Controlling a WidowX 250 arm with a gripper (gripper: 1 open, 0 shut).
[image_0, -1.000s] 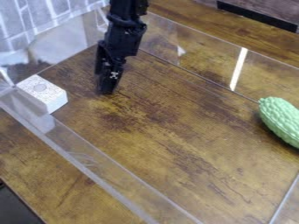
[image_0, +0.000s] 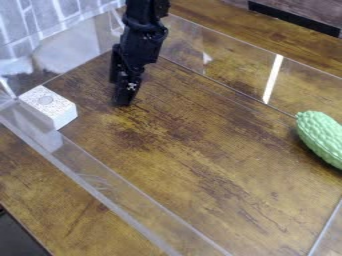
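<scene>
My black gripper (image_0: 128, 80) reaches down from the top of the camera view to just above the wooden surface at the upper left. Its fingers are dark and small, and I cannot make out anything between them. A white block (image_0: 48, 108) with a faint printed pattern lies at the left, apart from the gripper. A green, bumpy, elongated vegetable-like object (image_0: 321, 138) lies at the right edge, partly out of frame.
Clear plastic walls (image_0: 134, 205) border the wooden work surface (image_0: 201, 150), whose middle is bare. A pale, folded sheet or cloth (image_0: 34, 35) is behind the upper left corner.
</scene>
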